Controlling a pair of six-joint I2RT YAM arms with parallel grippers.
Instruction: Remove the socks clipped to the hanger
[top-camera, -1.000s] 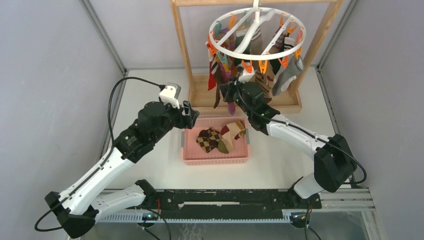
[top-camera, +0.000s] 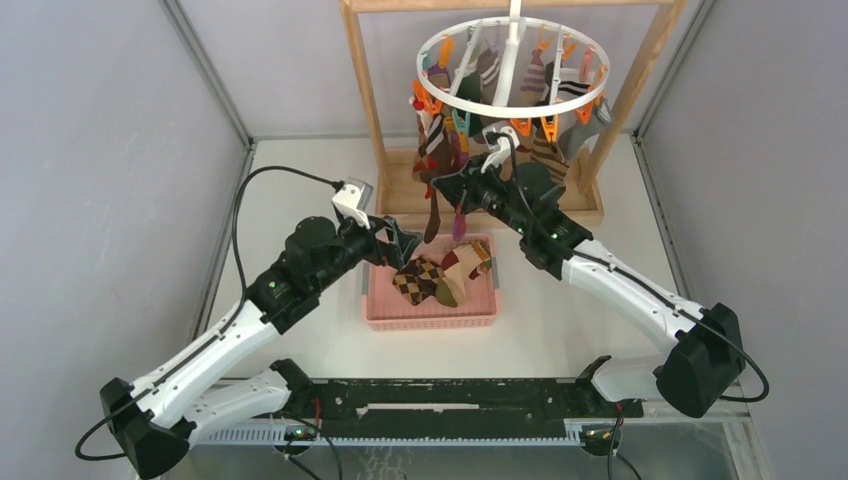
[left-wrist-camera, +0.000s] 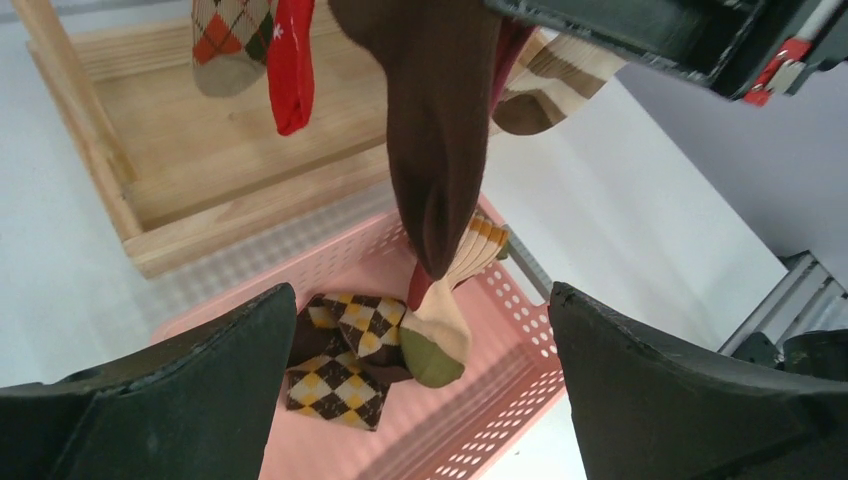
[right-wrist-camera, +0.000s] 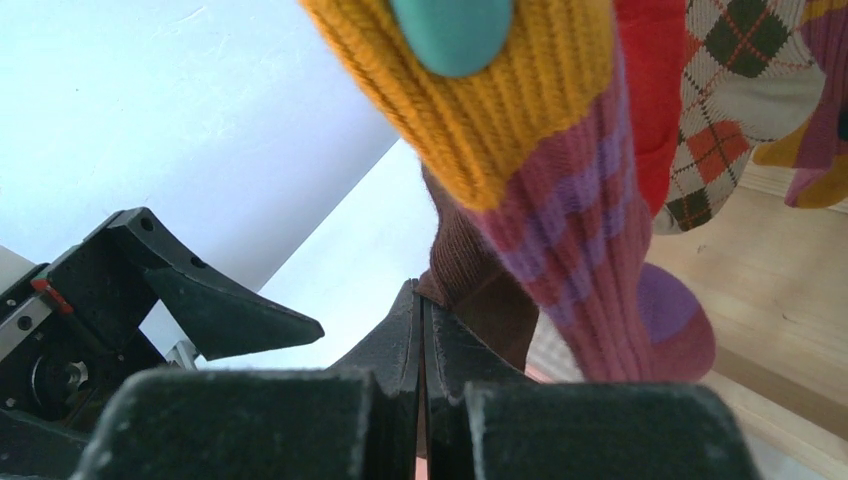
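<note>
Socks hang from coloured clips on a white ring hanger (top-camera: 510, 110). My right gripper (top-camera: 440, 185) is shut at a dark brown sock (right-wrist-camera: 480, 330) on the front left; whether cloth is between its fingertips is unclear. Beside it a yellow and purple striped sock (right-wrist-camera: 570, 230) hangs close in the right wrist view. The brown sock's lower end (left-wrist-camera: 435, 180) dangles in front of my open left gripper, which is empty. Red (left-wrist-camera: 292, 90) and argyle (left-wrist-camera: 225, 60) socks hang behind. A pink basket (top-camera: 430, 320) below holds checkered (top-camera: 410, 280) and striped socks (top-camera: 465, 265).
A wooden frame (top-camera: 360, 70) with a base tray carries the hanger at the back. The white table (top-camera: 300, 350) is clear beside the basket. Grey walls close off both sides.
My right arm has moved slightly right and toward the front, and the hanger's clips and socks have shifted. My left gripper has moved right, closer to the dangling brown sock.
</note>
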